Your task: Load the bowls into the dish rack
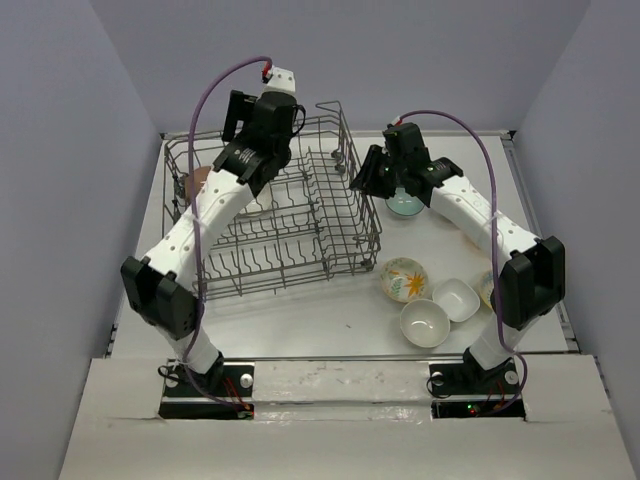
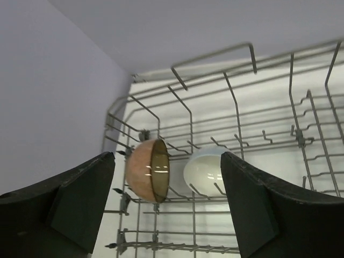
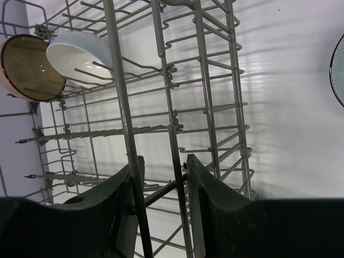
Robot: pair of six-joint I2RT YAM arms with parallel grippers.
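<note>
My left gripper (image 1: 240, 110) is open above the back left of the wire rack (image 2: 242, 80), nothing between its fingers. In the left wrist view a brown bowl (image 2: 140, 172) and a white bowl (image 2: 201, 169) sit on their sides in the rack. My right gripper (image 1: 368, 170) is at the rack's right side; in its view rack wires cross between and before its fingers, and how far it is open is hard to tell. Outside the rack stand a teal bowl (image 1: 405, 205), a floral bowl (image 1: 404, 280), a white bowl (image 1: 425, 322) and a square white bowl (image 1: 455, 300).
More bowls at the far right are partly hidden by the right arm. Grey walls close in the back and sides. The board (image 1: 300, 330) in front of the rack is clear.
</note>
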